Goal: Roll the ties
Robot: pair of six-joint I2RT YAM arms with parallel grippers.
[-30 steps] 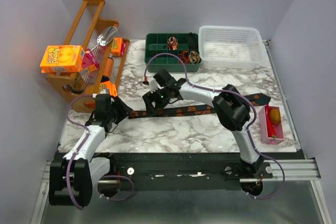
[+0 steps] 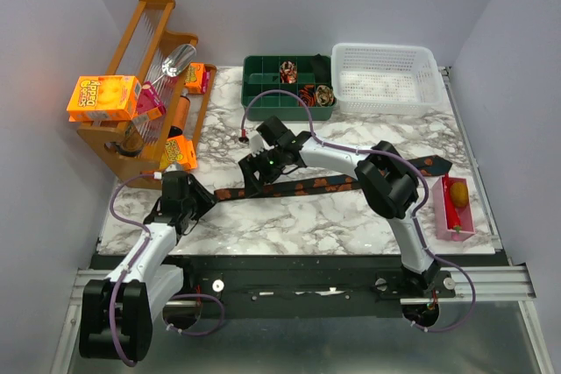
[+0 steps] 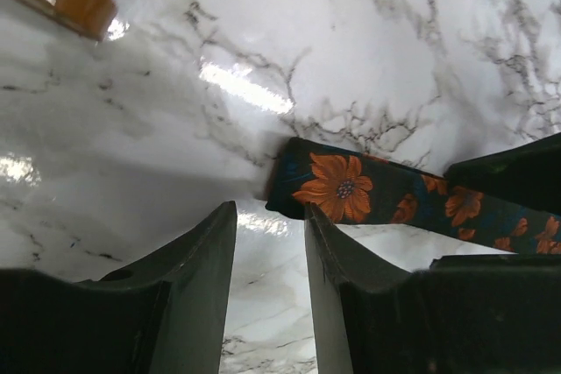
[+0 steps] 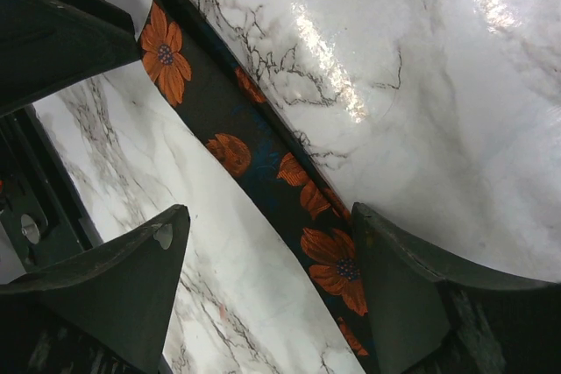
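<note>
A dark tie [image 2: 316, 186] with orange flowers lies stretched across the marble table, its narrow left end [image 3: 337, 186] flat just beyond my left gripper, whose fingers stand part open. My right gripper is open over the tie, fingers apart on either side of the strip [image 4: 254, 164]; whether they touch it I cannot tell. In the top view, my left gripper [image 2: 207, 199] is at the tie's left end and my right gripper [image 2: 256, 172] over the tie a little to its right.
A wooden rack [image 2: 131, 159] with orange boxes stands at the left. A green divided box [image 2: 263, 107] holding rolled items and a white basket [image 2: 386, 76] stand at the back. A pink box [image 2: 451, 225] sits at the right edge. The front of the table is clear.
My left arm has moved toward the table's front, its gripper slightly lower in the top view. The right arm and the tie show no visible change.
</note>
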